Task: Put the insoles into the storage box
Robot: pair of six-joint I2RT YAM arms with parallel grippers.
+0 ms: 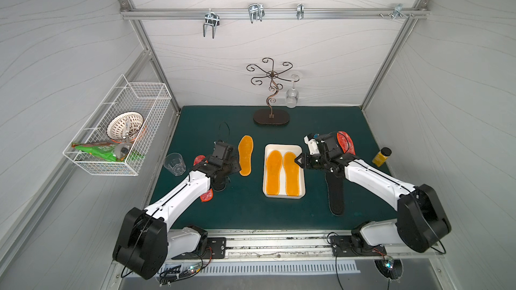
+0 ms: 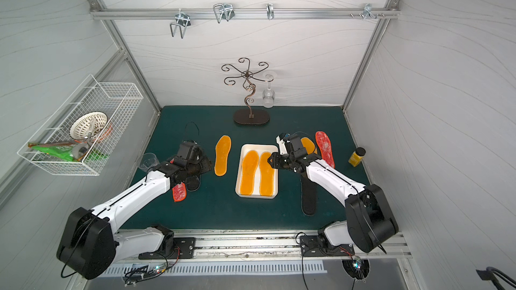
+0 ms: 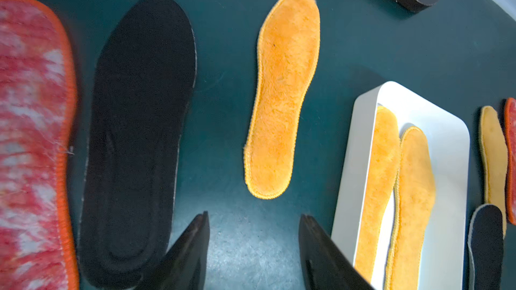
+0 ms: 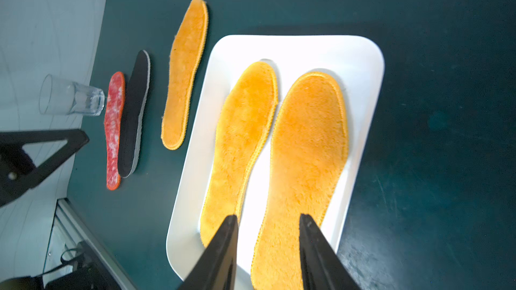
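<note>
The white storage box (image 1: 284, 195) holds two orange insoles (image 1: 273, 171) side by side. A third orange insole (image 3: 282, 86) lies on the table left of it. Black (image 3: 134, 139) and red (image 3: 29, 139) insoles lie farther left. Another orange insole (image 2: 307, 145), a red one (image 2: 325, 147) and a black one (image 2: 308, 196) lie right of the box. My left gripper hangs open over the table, nothing between its fingers. My right gripper is open above the box, also empty.
A glass (image 1: 174, 165) stands at the left edge and a yellow bottle (image 1: 382, 155) at the right. A metal stand (image 1: 271, 118) with a hanging glass is at the back. A wire basket (image 1: 100, 168) hangs on the left wall. The front middle of the table is clear.
</note>
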